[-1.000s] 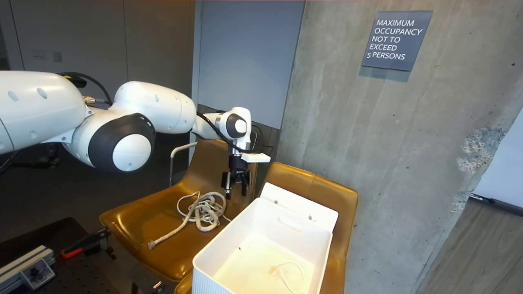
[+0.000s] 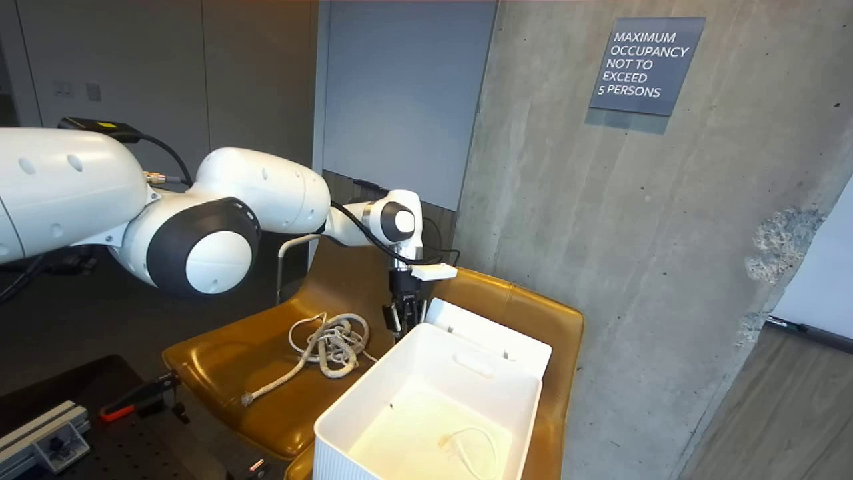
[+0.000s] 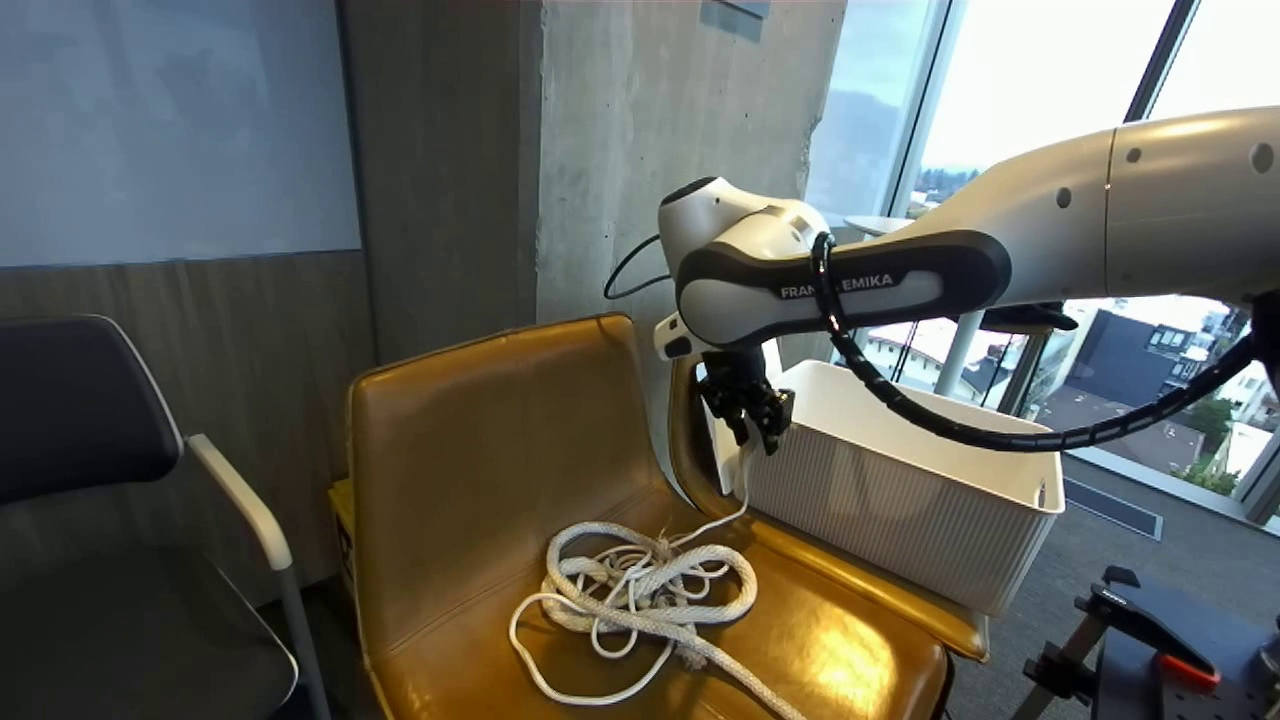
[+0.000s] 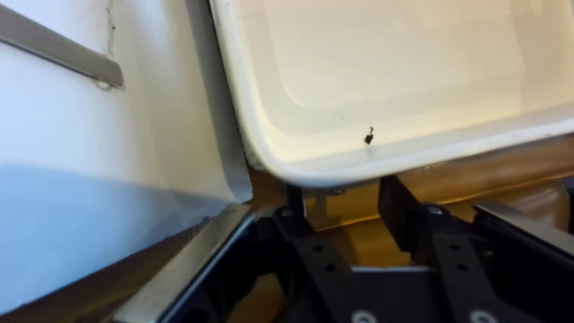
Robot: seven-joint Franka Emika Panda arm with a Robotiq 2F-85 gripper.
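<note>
My gripper point(image 2: 405, 327) points down beside the far left corner of a white bin point(image 2: 342, 404). In the wrist view a gap shows between the black fingers, close to the bin's rounded rim corner point(image 4: 277, 167); nothing is clearly held there. A whitish rope point(image 3: 660, 576) lies coiled on the tan chair. From it a thin cord point(image 3: 723, 518) rises to the bin's edge just under the gripper point(image 3: 758, 444). Whether the cord touches a finger, I cannot tell. Part of a pale cord point(image 2: 472, 439) lies inside the bin.
The bin's white lid point(image 2: 500, 340) stands tilted up at the far end, close to my gripper. Beneath are two tan chairs point(image 2: 216, 360). A dark table point(image 2: 152, 448) with a clamp point(image 2: 140, 396) lies at the near left. A concrete wall point(image 2: 640, 264) rises behind.
My gripper has moved right and lower, from above the chair beside the rope to the bin's far left corner. Rope and bin look unmoved.
</note>
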